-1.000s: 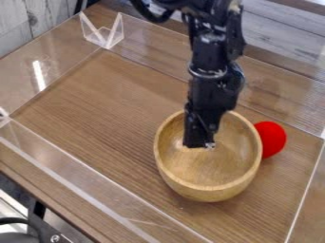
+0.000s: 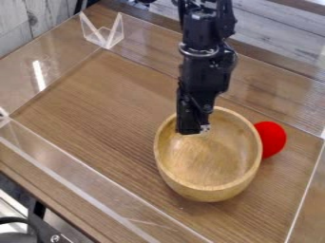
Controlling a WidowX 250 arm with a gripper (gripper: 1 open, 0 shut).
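My black gripper (image 2: 193, 127) is at the back-left rim of a round tan wooden bowl (image 2: 207, 163), its tip low over the inside edge; I cannot see anything held between its fingers, which look close together. The bowl looks empty where it is visible. A red round object (image 2: 271, 139) sits against the bowl's right side, partly hidden by it.
The wooden table (image 2: 89, 123) is clear to the left. A white wire-like holder (image 2: 105, 30) stands at the back left. A dark cable or ring lies at the bottom-left corner.
The arm has moved up and slightly left, from lower over the bowl's interior toward its back-left rim. The bowl and red object look unmoved.
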